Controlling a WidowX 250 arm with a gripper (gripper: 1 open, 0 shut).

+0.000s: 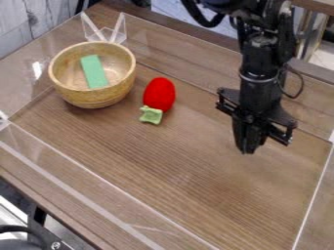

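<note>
My gripper [248,137] hangs low over the bare right part of the wooden table, shut, with nothing visible between its fingers. To its left, a red oval object [159,93] lies on the table with a small pale green piece [151,114] just below it. At the upper left, a tan bowl [89,96] holds a green block [93,70].
The wooden table [156,186] is clear across its middle and front. Its back edge runs along the top right, and a dark cable or part shows at the bottom left corner.
</note>
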